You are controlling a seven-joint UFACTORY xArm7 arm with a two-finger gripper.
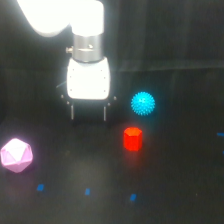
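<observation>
My gripper [88, 114] hangs over the dark table at the upper left, its two thin fingers pointing down and spread apart. Between them only dark background shows, so it is open and empty. To its right and a little lower stands a red block [132, 139] with flat sides. A spiky cyan ball [143, 103] lies behind the red block, also to the right of my gripper. The pale pink faceted ball [17, 155] rests at the far left, lower than my gripper. None of these things touches my fingers.
Small blue marks dot the dark surface: a left one [41, 187], a middle one [87, 191], a right one [133, 198] and one at the right edge [220, 134]. The right side and front are otherwise clear. A dark curtain hangs behind.
</observation>
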